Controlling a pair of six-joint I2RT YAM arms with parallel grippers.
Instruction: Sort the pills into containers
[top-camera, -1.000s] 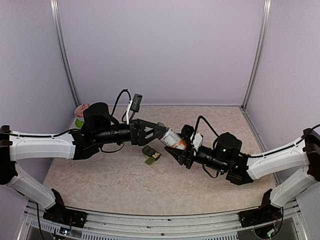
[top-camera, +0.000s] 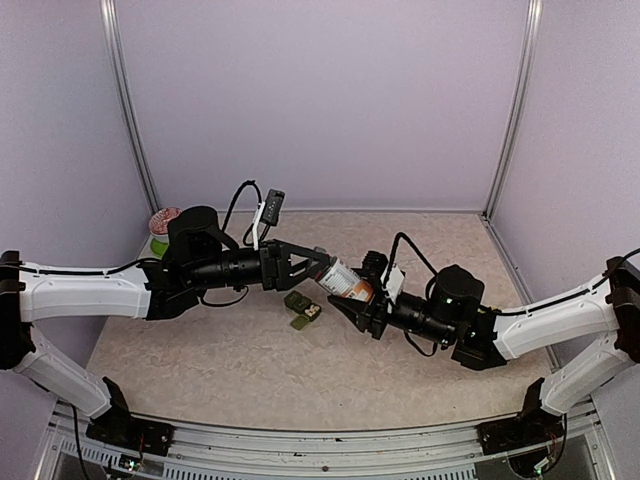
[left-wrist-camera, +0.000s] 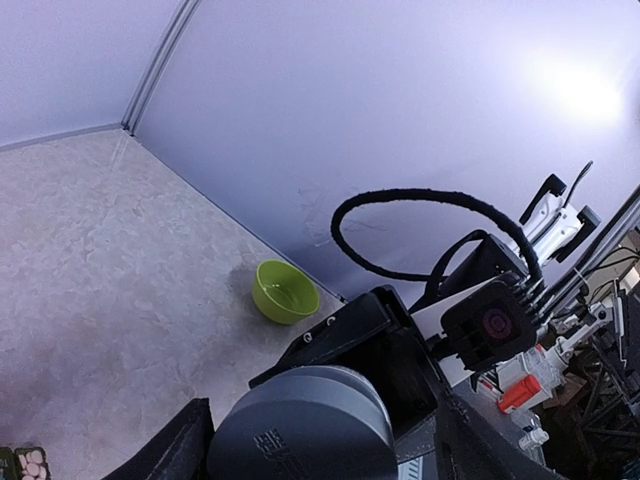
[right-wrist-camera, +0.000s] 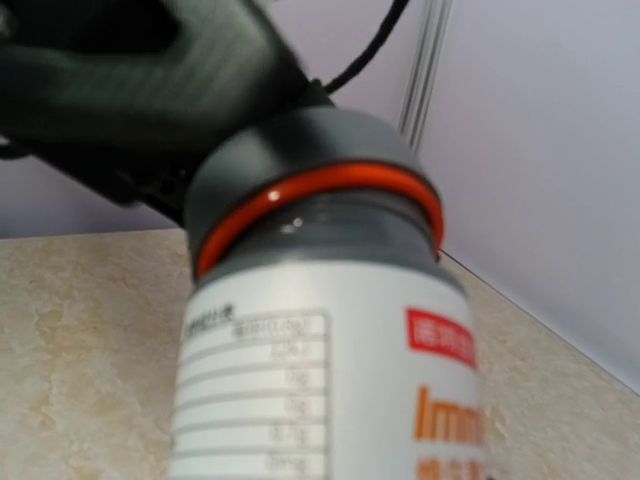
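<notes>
A white bottle with an orange-marked label (top-camera: 345, 281) is held tilted above the table, its grey cap end up and to the left. My right gripper (top-camera: 357, 290) is shut on its lower body. Around the cap end stands my left gripper (top-camera: 310, 267); the left wrist view has the grey cap (left-wrist-camera: 300, 430) between its parted fingers, with a gap on the right side. In the right wrist view an orange-red ring (right-wrist-camera: 320, 180) edges the cap above the bottle's neck. On the table below, a green pill box (top-camera: 303, 305) lies with its lid open.
A lime-green bowl (left-wrist-camera: 283, 292) stands at the table's left side, partly behind the left arm in the top view. Above it there shows a red-and-white thing (top-camera: 163, 219). The front of the table (top-camera: 300, 375) is clear; at the right, by the wall, stands another lime-green bowl.
Both arms and the bottle hold nearly the same place, with only a very slight shift at the cap end. The pill box has not moved.
</notes>
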